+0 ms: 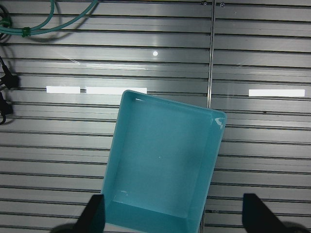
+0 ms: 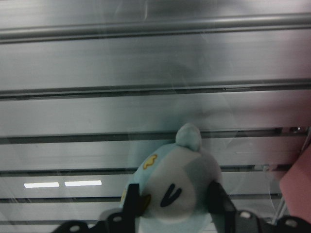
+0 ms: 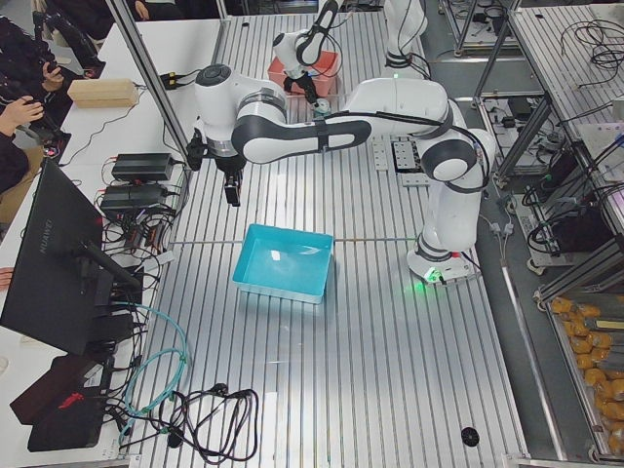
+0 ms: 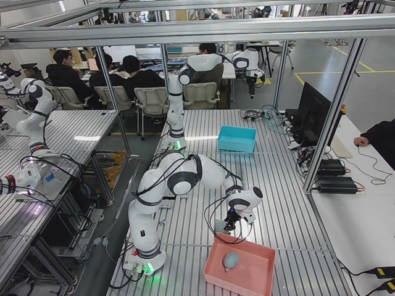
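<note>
My left gripper (image 3: 232, 192) hangs in the air above and behind the turquoise bin (image 3: 283, 263); in the left wrist view its fingers stand wide apart over the empty bin (image 1: 160, 160). My right gripper (image 4: 232, 223) is beside the pink bin (image 4: 241, 280), which holds a light blue toy (image 4: 231, 261). In the right wrist view the gripper's fingers (image 2: 131, 204) are around a pale blue and white plush toy (image 2: 175, 179), outside the pink bin (image 2: 296, 179). Whether they press on it is hard to tell.
A monitor (image 3: 54, 258), power supplies (image 3: 143, 168) and coiled cables line the table's left edge in the left camera view. A metal frame post (image 3: 146, 78) rises at that side. The middle of the slatted table around the turquoise bin is clear.
</note>
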